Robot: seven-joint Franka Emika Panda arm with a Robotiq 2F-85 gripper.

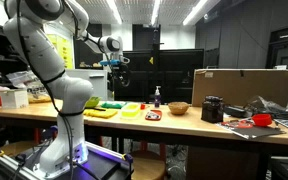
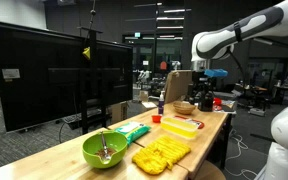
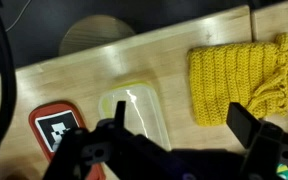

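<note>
My gripper hangs high above the table, pointing down with its fingers apart and nothing between them. Below it in the wrist view, a yellow knitted cloth lies to the right. A shallow tub, clear or yellowish, sits left of the cloth, partly covered by the left finger. A red-edged item with a black-and-white face lies further left. From the second exterior view, a green bowl with something dark inside stands near the cloth, and the yellow tub is beyond it.
A teal-and-white packet and a red cup are on the table. Along the back stand a pump bottle, a brown bowl and a dark container. A round stool is beside the table edge.
</note>
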